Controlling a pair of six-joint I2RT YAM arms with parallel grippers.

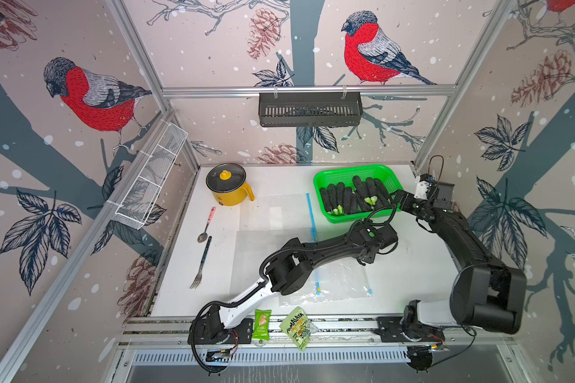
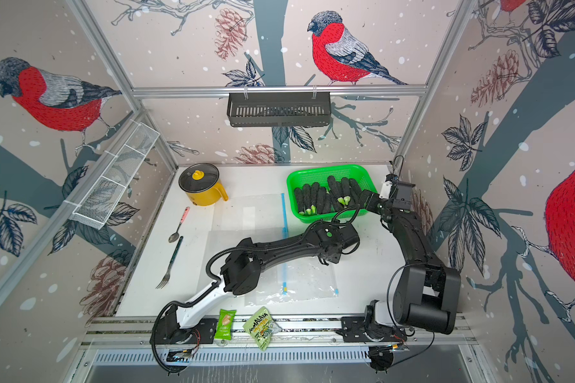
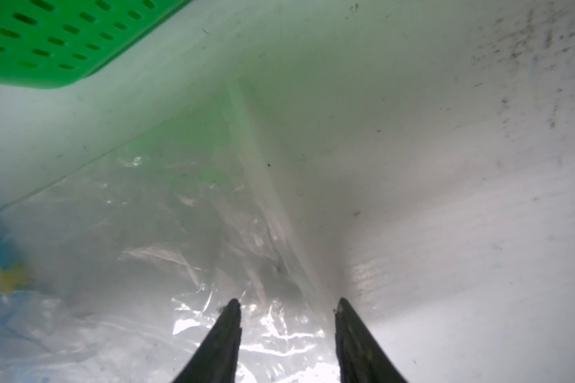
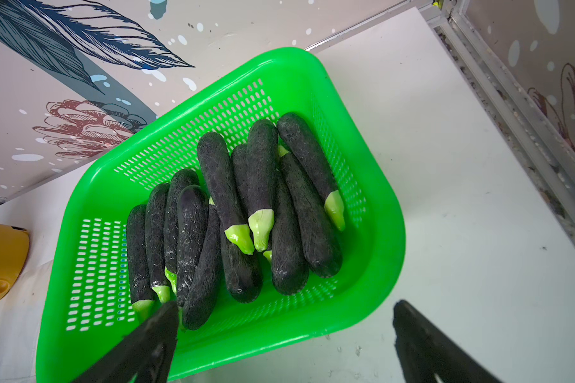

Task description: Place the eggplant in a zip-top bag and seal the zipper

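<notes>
A clear zip top bag (image 1: 341,281) lies flat on the table, a blue zipper strip (image 1: 312,220) crossing near it. My left gripper hangs over the bag's right edge, its fingers apart; the clear film (image 3: 191,242) shows between and below them. Whether they touch it I cannot tell. Several dark eggplants (image 4: 262,172) with green stem ends lie in the green basket (image 4: 370,185). At the basket's right end, my right gripper is wide open with nothing between its fingers. My left arm hides part of the bag in both top views.
A yellow pot (image 1: 230,188) stands at the back left, with a spoon (image 1: 206,224) and a fork (image 1: 201,263) before it. Two snack packets (image 1: 297,328) lie at the front edge. Table to the right of the bag is clear.
</notes>
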